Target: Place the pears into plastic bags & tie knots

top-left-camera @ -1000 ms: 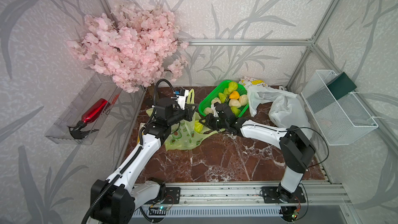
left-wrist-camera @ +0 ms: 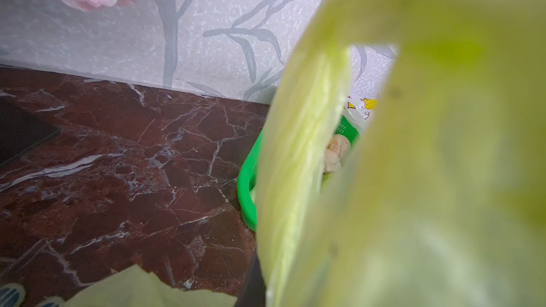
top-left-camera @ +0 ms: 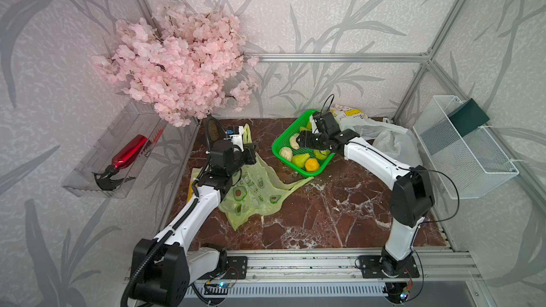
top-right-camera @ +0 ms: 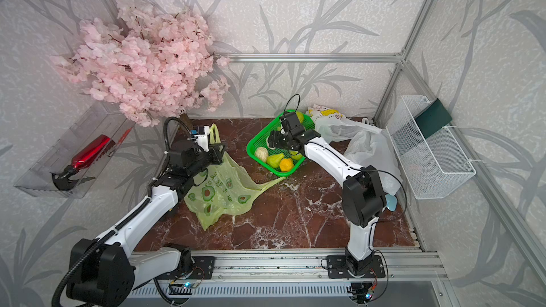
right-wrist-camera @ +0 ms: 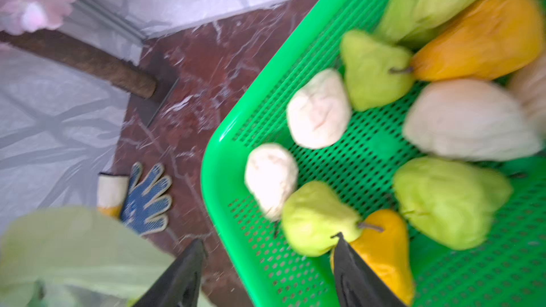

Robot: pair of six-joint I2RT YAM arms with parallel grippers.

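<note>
My left gripper (top-left-camera: 250, 155) is shut on the upper edge of the yellow-green plastic bag (top-left-camera: 258, 190), printed with avocados. The lifted film of the bag (left-wrist-camera: 295, 170) fills much of the left wrist view and hides most of the fingers. The rest of the bag spreads over the table, one handle reaching toward the green basket (top-left-camera: 316, 174). Over that basket my right gripper hangs open, nothing between its fingers. Below it in the right wrist view lie a yellow-green pear (right-wrist-camera: 315, 219), an orange pear (right-wrist-camera: 386, 253), a green pear (right-wrist-camera: 375, 71) and whitish fruits (right-wrist-camera: 318, 109).
A white plastic bag (top-left-camera: 398, 147) lies at the right, near a white mesh basket (top-left-camera: 460, 147). A blue glove (right-wrist-camera: 146, 200) rests on the table at the left. Pink blossoms (top-left-camera: 176, 62) overhang the back left. The front right of the table holds a light-blue scoop.
My right gripper has moved from the bag to over the basket. The left gripper moved slightly left. Yellow fruit seen at the bag one second ago is no longer visible there.
</note>
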